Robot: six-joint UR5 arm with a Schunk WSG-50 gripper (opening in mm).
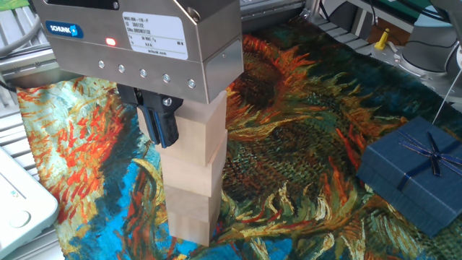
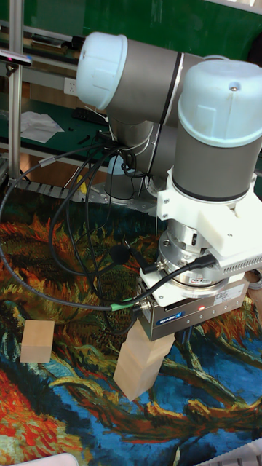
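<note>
Several pale wooden blocks stand in a stack, with the top block [image 1: 198, 137] set slightly askew over the block below [image 1: 189, 173]. The lowest block [image 1: 189, 228] rests on the printed cloth. My gripper [image 1: 173, 128] is down at the top of this stack, its dark finger [image 1: 167, 123] in front of the top block. The other finger is hidden, so whether the fingers press on the block does not show. In exterior view 3 the stack [image 2: 140, 365] rises right under the gripper body.
A single wooden block [image 2: 37, 340] lies apart on the cloth in exterior view 3. A dark blue gift box [image 1: 411, 170] with a ribbon sits at the right in exterior view 2. A white device [image 1: 22, 195] stands at the left edge. Black cables [image 2: 58, 225] hang beside the arm.
</note>
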